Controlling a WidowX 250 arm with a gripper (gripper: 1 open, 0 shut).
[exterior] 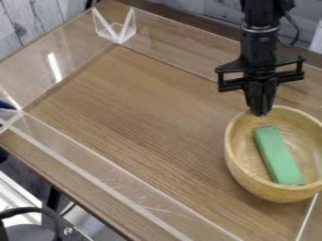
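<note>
A wooden bowl (239, 165) sits on the right of the wooden table, holding a long green block (277, 156) that lies lengthwise inside it. Above the bowl's back rim hangs my black gripper (262, 107), pointing down, its fingers close together and shut, with nothing visible between them.
The table (126, 113) is bare across its middle and left. Clear plastic edging runs along its borders, with a clear bracket (115, 28) at the back left. A dark round object (25, 226) is at the bottom left corner, off the tabletop.
</note>
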